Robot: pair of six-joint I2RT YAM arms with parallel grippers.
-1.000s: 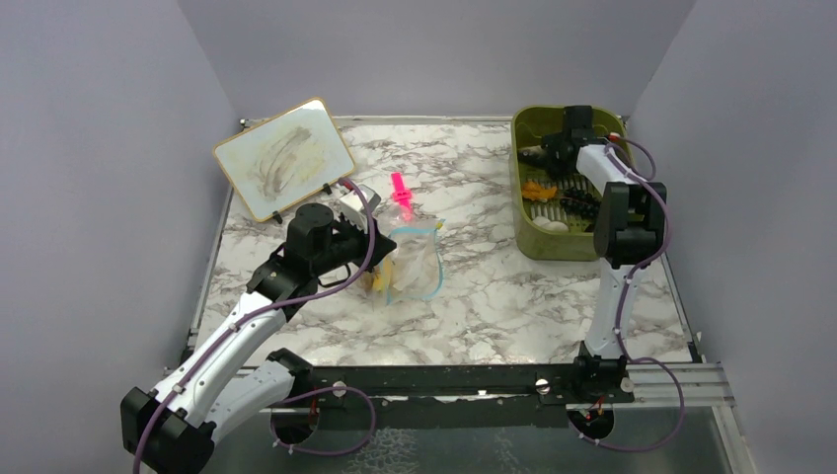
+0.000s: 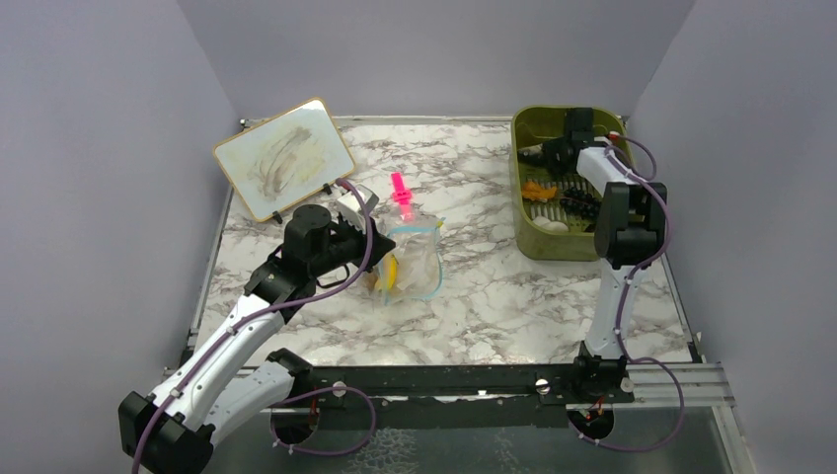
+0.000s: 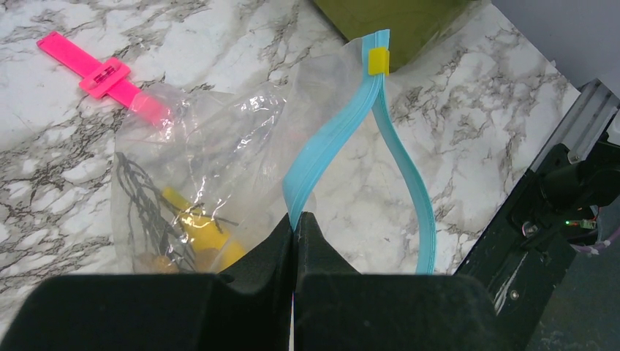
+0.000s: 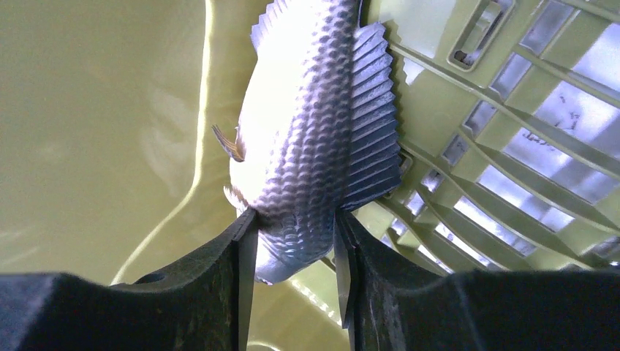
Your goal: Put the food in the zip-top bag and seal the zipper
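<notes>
The clear zip top bag [image 2: 413, 265], with its light blue zipper strip [image 3: 343, 121] and yellow slider [image 3: 378, 61], stands with its mouth spread apart. Inside lie a yellow food piece [image 3: 208, 238] and some brownish things, blurred by the plastic. My left gripper is shut on the bag's zipper edge. In the olive bin [image 2: 523, 212], a grey scaly fish [image 4: 307, 131] lies along the wall. My right gripper straddles its narrow end, a finger at either side; whether they press on it I cannot tell.
Orange food [image 2: 539, 192], dark grapes [image 2: 580, 204] and a white piece [image 2: 551, 225] lie elsewhere in the bin. A pink strap [image 2: 400, 190] touches the bag's far side. A whiteboard [image 2: 284, 158] stands back left. Table between bag and bin is clear.
The left gripper and bag edge have shifted very slightly, and the yellow food shows more clearly through the plastic. The right arm has barely moved over the bin.
</notes>
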